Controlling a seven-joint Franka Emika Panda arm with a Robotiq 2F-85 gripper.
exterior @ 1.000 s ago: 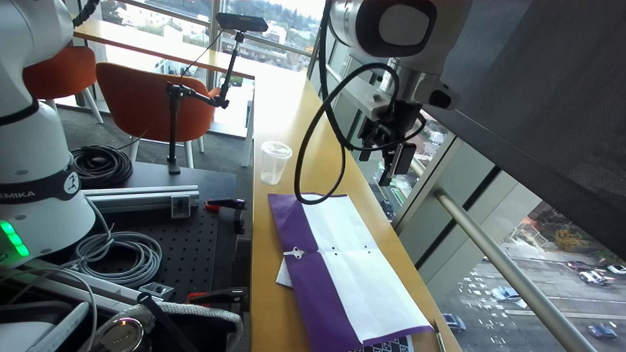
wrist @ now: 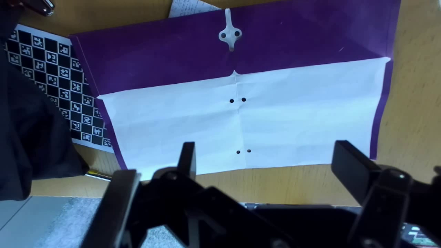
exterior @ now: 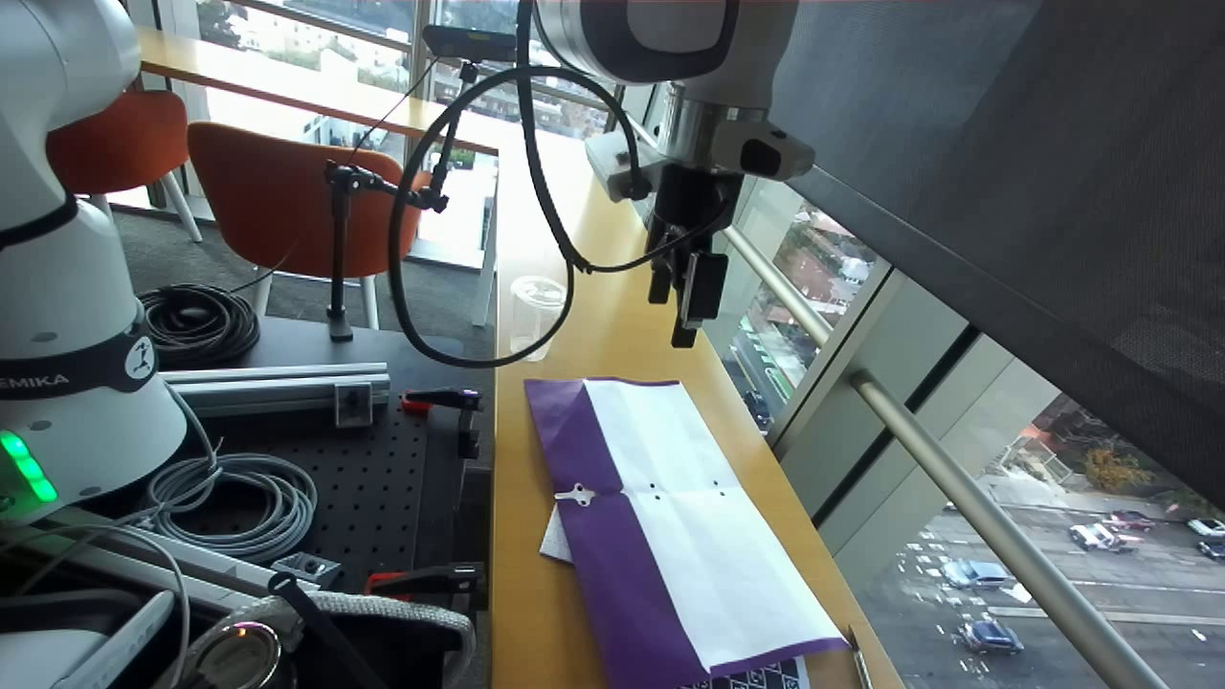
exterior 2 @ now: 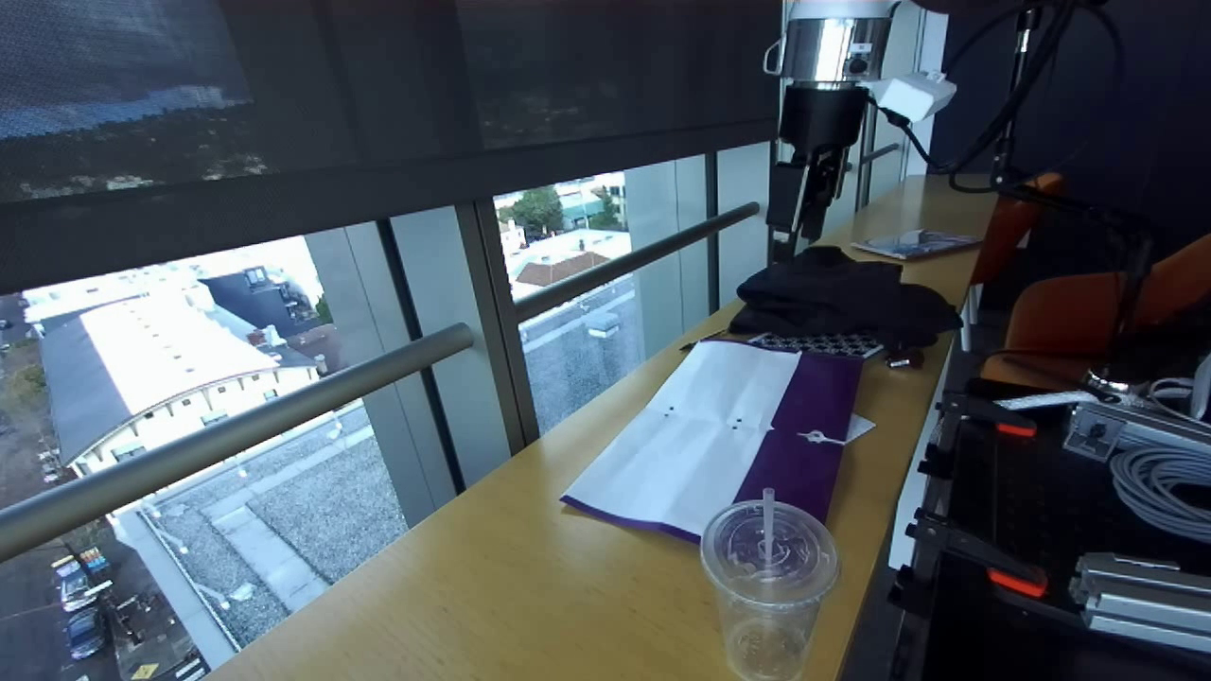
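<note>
My gripper (exterior: 673, 316) is open and empty, held in the air above the wooden table. In the wrist view its two fingers (wrist: 187, 159) stand wide apart at the lower part of the picture. Below them lies a flat sheet, a purple and white folder (wrist: 173, 124), creased across the middle. It has a few small dark holes and a white cut-out shape (wrist: 230, 31) on its purple part. A clear plastic cup (exterior 2: 763, 567) with lid and straw stands beside the folder's end. No contact shows between gripper and folder.
Dark cloth (exterior 2: 834, 289) and a checkered board (wrist: 62, 86) lie at the folder's other end, with a thin pen-like item (exterior: 858, 660) nearby. A metal rail (exterior: 976, 494) and windows run along one table side. Bare tabletop (exterior 2: 511, 567) shows near the cup.
In exterior view 1 the arm and gripper have shifted left, from near the window side to over the table, and the cable loop swung left with them. Folder and cup have not moved.
</note>
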